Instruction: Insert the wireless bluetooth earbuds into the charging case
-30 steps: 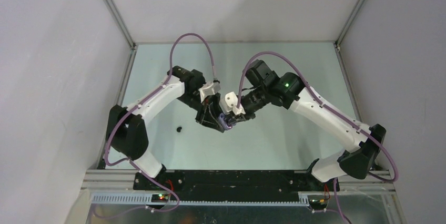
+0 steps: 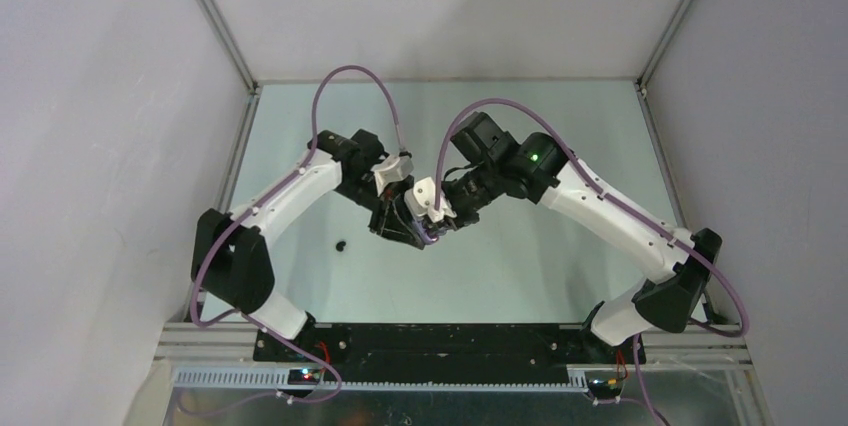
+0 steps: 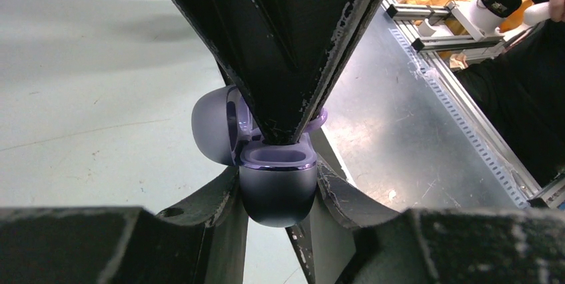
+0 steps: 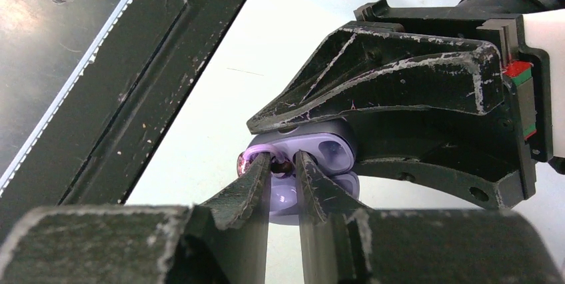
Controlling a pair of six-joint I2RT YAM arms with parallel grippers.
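Observation:
The lilac charging case (image 3: pixel 276 197) is up off the table with its lid (image 3: pixel 214 126) open. My left gripper (image 2: pixel 413 237) is shut on it, a finger on either side. Its inside faces my right gripper, which is open by a narrow gap, fingertips right at the case. By these tips a shiny lilac loop (image 4: pixel 261 151), seemingly part of an earbud, shows at one end of the case; the fingers partly hide it. How deep it sits cannot be told. An oval hollow (image 4: pixel 330 152) at the other end looks empty. In the top view both grippers meet mid-table.
A small dark object (image 2: pixel 340 245) lies alone on the pale table (image 2: pixel 480 291), left of the grippers. Otherwise the tabletop is bare. A black rail (image 2: pixel 450 351) runs along the front edge. The two arms are very close together.
The right arm has shifted a little to the left, toward the left gripper. The left arm has drifted slightly left, with the case still in its grip.

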